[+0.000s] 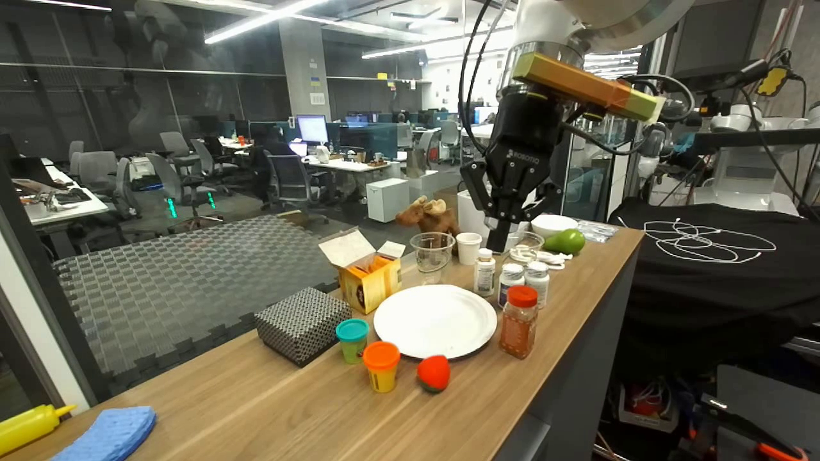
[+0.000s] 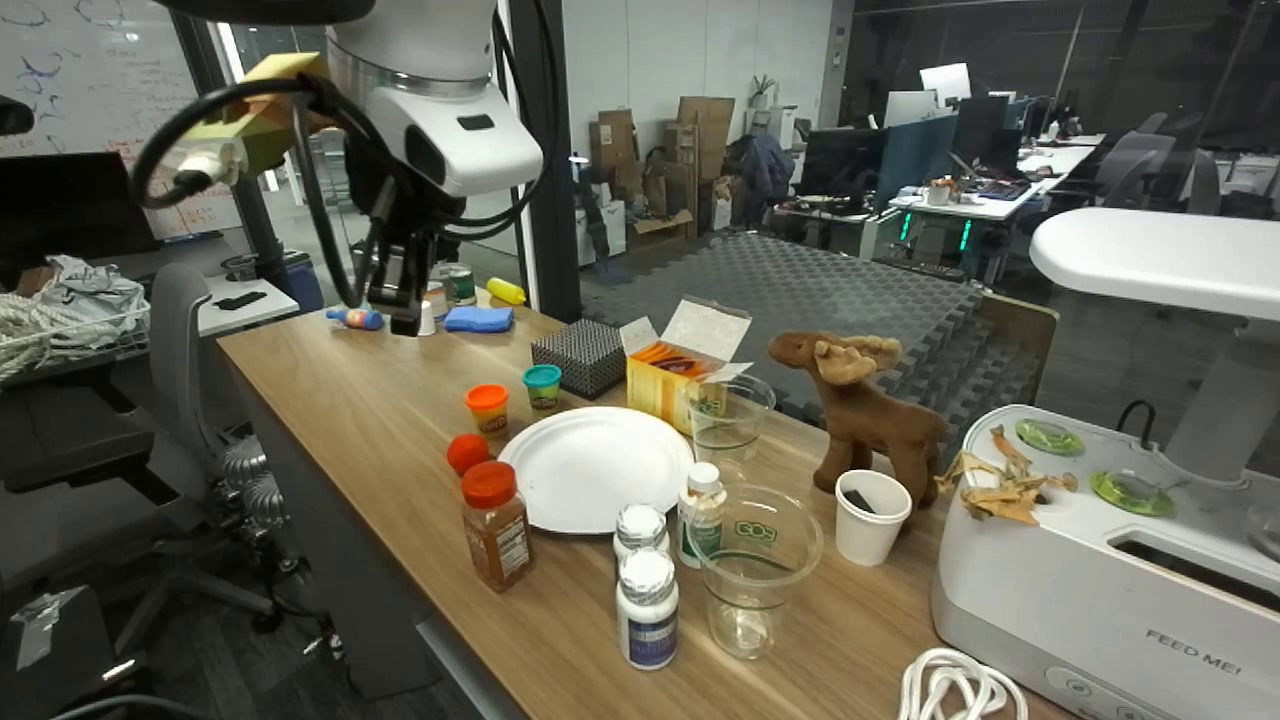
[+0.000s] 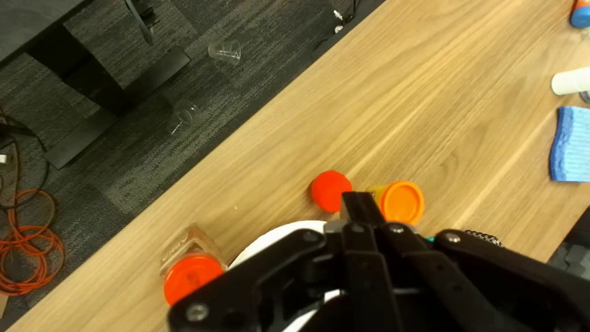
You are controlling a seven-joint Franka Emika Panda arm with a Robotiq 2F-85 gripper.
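Note:
Two clear plastic cups lie on the dark floor past the table's edge in the wrist view: one clear cup (image 3: 225, 51) higher in the frame, another clear cup (image 3: 182, 117) below it, both on their sides. My gripper (image 1: 498, 235) hangs high over the table, its fingers together with nothing between them. From the wrist, the closed fingertips (image 3: 359, 207) overlap the view of the orange-lidded tub (image 3: 402, 203) and the red toy (image 3: 330, 191). A white plate (image 1: 435, 319) on the table is partly hidden by the gripper in the wrist view.
A spice jar (image 1: 519, 323), white bottles (image 2: 648, 610) and a standing clear cup (image 2: 750, 570) crowd the plate's side. The yellow box (image 1: 370, 284) and patterned box (image 1: 303, 324) stand opposite. The table's near stretch is bare up to the blue cloth (image 1: 107, 434).

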